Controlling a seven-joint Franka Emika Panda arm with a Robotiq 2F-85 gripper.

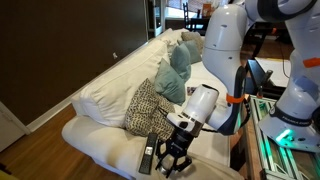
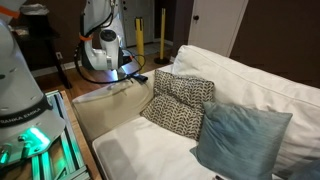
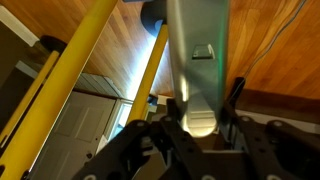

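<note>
In the wrist view a long pale grey-and-white object (image 3: 200, 75) with a greenish edge reaches down between the fingers of my gripper. My gripper appears shut on its lower end, though the fingertips are dark and hard to make out. Exterior view 1 has the gripper (image 1: 174, 163) low over the front end of the white couch (image 1: 110, 140). Close to its left, a dark, narrow object (image 1: 148, 155) stands out against the couch. What is held is too small to identify there.
A patterned cushion (image 2: 178, 103) and a blue-grey cushion (image 2: 242, 137) rest on the couch. Yellow posts (image 2: 140, 38) rise beyond it. In the wrist view a yellow bar (image 3: 60, 75) crosses the left side above wooden floor (image 3: 275, 65). The couch seat's middle is clear.
</note>
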